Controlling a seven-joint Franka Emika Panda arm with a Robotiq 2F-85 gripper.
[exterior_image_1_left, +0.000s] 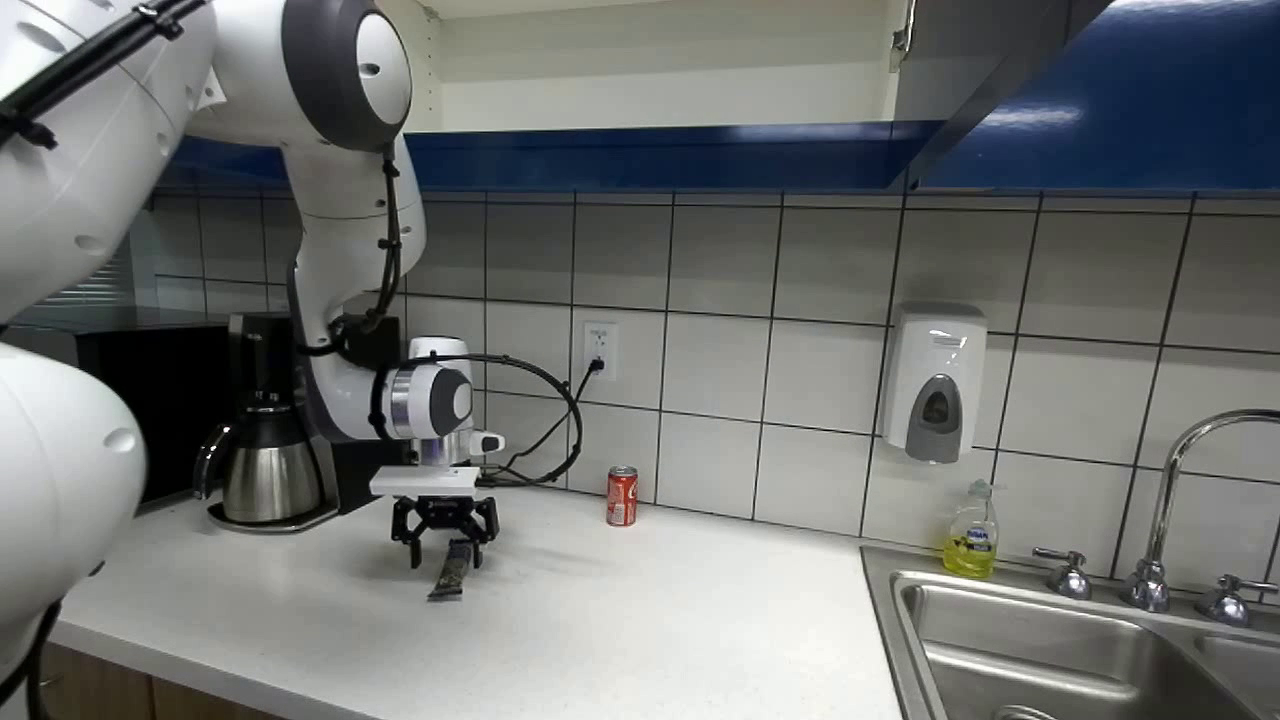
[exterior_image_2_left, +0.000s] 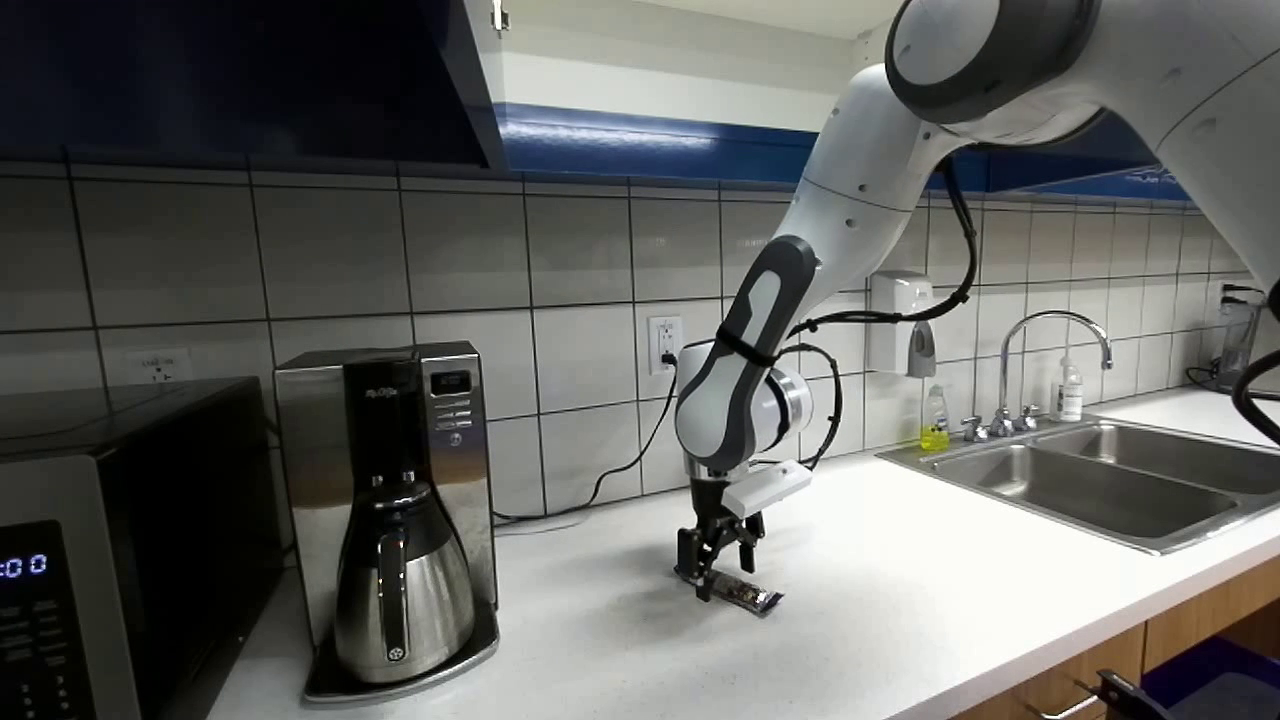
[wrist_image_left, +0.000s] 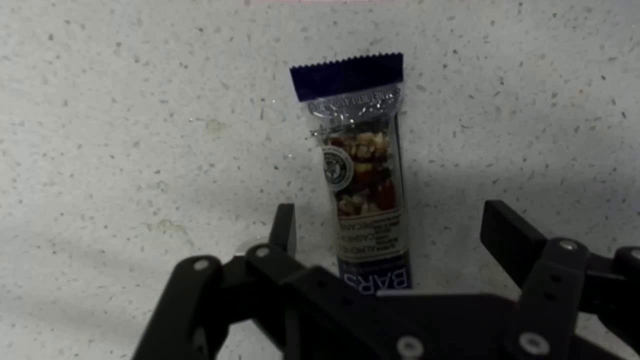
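Note:
A wrapped nut bar with a dark blue end lies flat on the white counter. My gripper is open around it, one finger on each side and a gap between each finger and the wrapper. Its lower end is hidden behind the gripper body in the wrist view. From outside, the open gripper stands low over the far part of the bar, whose near end sticks out toward the camera. In the second exterior view the bar extends right from beneath the gripper.
A red can stands by the tiled wall. The coffee maker and microwave are at the left. Soap bottle and sink lie to the right, with clear counter between.

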